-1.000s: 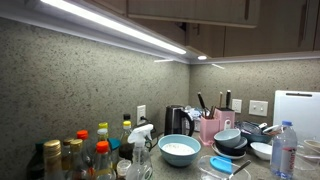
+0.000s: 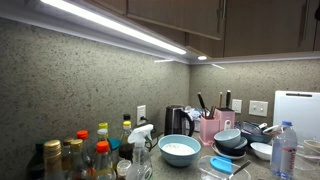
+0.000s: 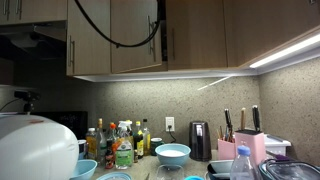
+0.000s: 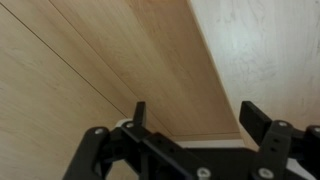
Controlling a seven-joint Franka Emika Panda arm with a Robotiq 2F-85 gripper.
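My gripper shows in the wrist view, its two dark fingers (image 4: 138,112) well apart and nothing held between them. Pale wood panels (image 4: 160,60) fill that view; contact with them cannot be told. In exterior view 1, a wooden cabinet door (image 2: 175,14) hangs at the top, out from the cabinet front, with a bar handle (image 2: 219,18) near its free edge. Exterior view 2 shows the upper cabinet doors (image 3: 95,45) and, at lower left, a white part of the arm (image 3: 35,150). The gripper is not clearly seen in either exterior view.
Below, the counter carries several bottles (image 2: 103,160), a light blue bowl (image 2: 180,150), a dark kettle (image 3: 200,140), a pink knife block (image 3: 253,147) and a clear water bottle (image 2: 286,150). A black cable (image 3: 105,38) arcs across the cabinets.
In exterior view 1, the cabinet door's free edge and handle have swung steadily leftward over the last second. Things on the counter have stayed put.
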